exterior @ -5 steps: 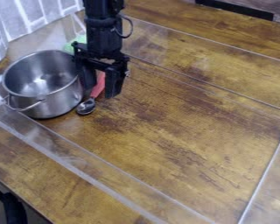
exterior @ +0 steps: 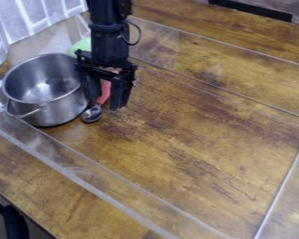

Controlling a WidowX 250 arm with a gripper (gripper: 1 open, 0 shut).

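Note:
My black gripper (exterior: 109,87) hangs low at the upper left, just right of a steel pot (exterior: 37,104), over a red object (exterior: 105,96) that it partly hides. A small shiny metal piece (exterior: 92,114), perhaps a spoon, lies below the gripper, beside the pot. Whether the fingers are open or shut on something is hard to tell. A green item (exterior: 82,45) sits behind the arm.
The wooden tabletop (exterior: 202,140) is clear across the middle and right. Clear strips or edging run along the left, back and right sides. A dark object (exterior: 3,219) is at the lower left corner.

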